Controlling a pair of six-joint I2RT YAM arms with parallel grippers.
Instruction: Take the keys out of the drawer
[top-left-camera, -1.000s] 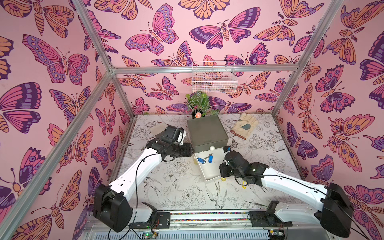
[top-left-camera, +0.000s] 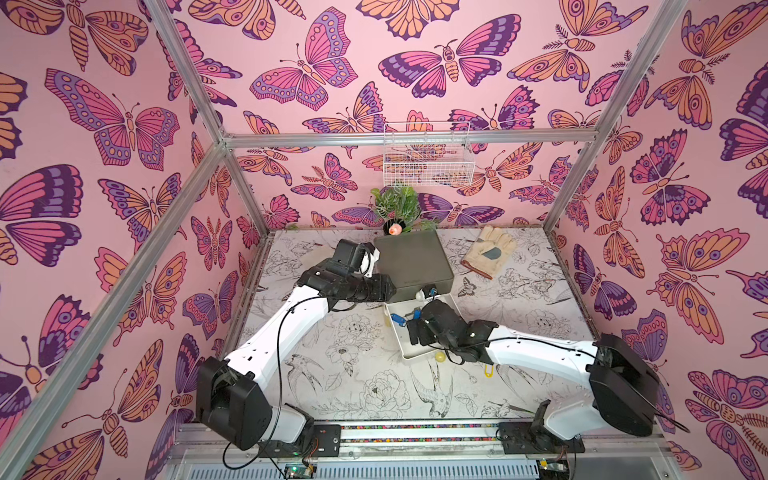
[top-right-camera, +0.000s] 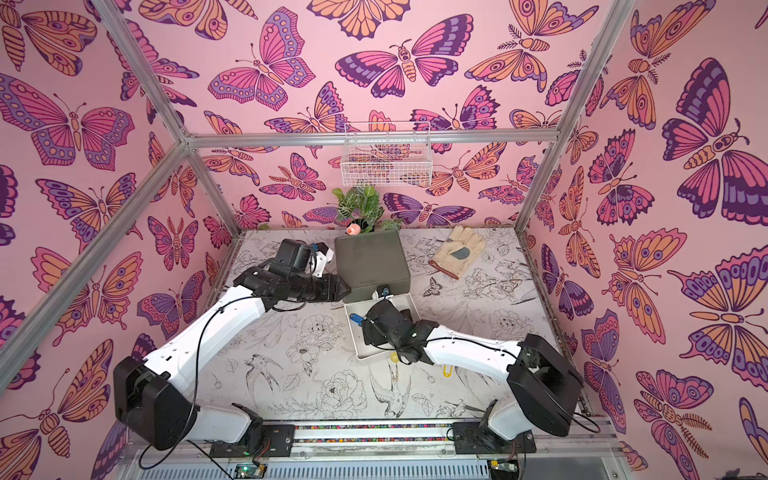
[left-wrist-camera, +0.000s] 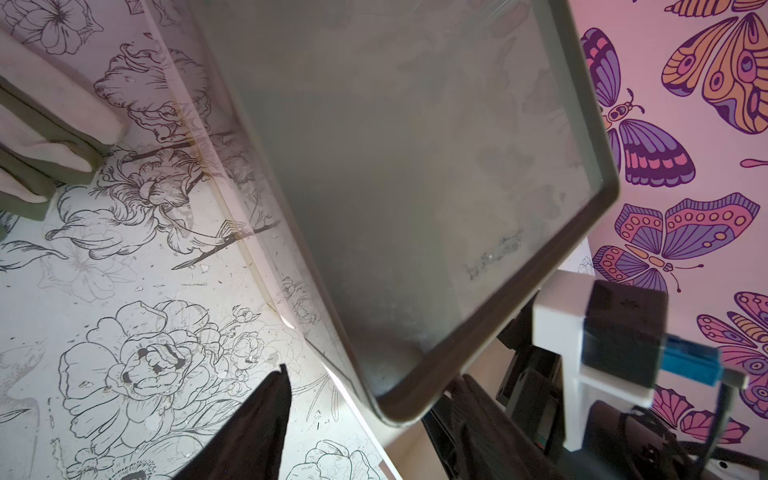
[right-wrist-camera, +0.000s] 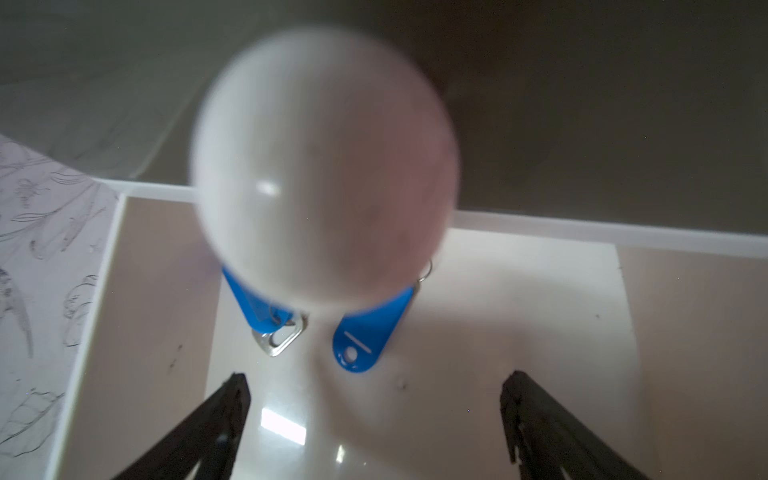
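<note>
In the right wrist view, two blue key tags (right-wrist-camera: 368, 336) with metal rings lie in the white open drawer (right-wrist-camera: 104, 320), partly hidden behind a white round knob or ball (right-wrist-camera: 324, 160). My right gripper is open over the drawer, nothing between its fingers. The grey box (top-left-camera: 412, 260) stands behind the drawer. My left gripper is at the box's front left corner, part open around a corner in its wrist view; whether it grips it is unclear.
A work glove (top-left-camera: 492, 252) lies back right, a plant (top-left-camera: 396, 204) stands behind the box, and small yellow objects (top-left-camera: 488, 369) lie right of the drawer. The front of the table is mostly clear.
My right gripper has moved left, over the drawer and its keys. My left gripper has moved slightly back and up at the box's corner.
</note>
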